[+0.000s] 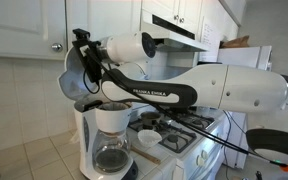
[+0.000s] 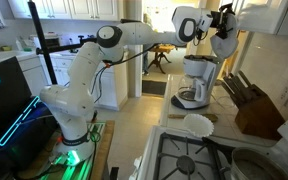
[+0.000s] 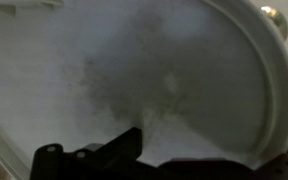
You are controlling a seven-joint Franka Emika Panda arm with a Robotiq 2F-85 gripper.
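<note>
A white coffee maker [image 1: 104, 125] with a glass carafe [image 1: 111, 153] stands on the counter; it also shows beyond the stove as a coffee maker [image 2: 197, 78] in exterior view 2. Its round lid [image 1: 72, 82] is raised and tilted above the body. My gripper [image 1: 85, 58] is up at this lid, overlapping it in exterior view 1, and appears as a dark gripper [image 2: 224, 25] over the lid [image 2: 225, 44] in exterior view 2. The pale lid [image 3: 174, 80] fills most of the wrist view, with dark gripper parts along the bottom. Finger opening and contact are unclear.
Cabinets [image 1: 24, 28] hang close beside and behind the gripper. A white paper coffee filter [image 2: 199, 125] sits between coffee maker and stove [image 2: 189, 160]. A knife block [image 2: 246, 90] and a pot [image 2: 259, 165] stand along the wall side. Counter left of the coffee maker is mostly clear.
</note>
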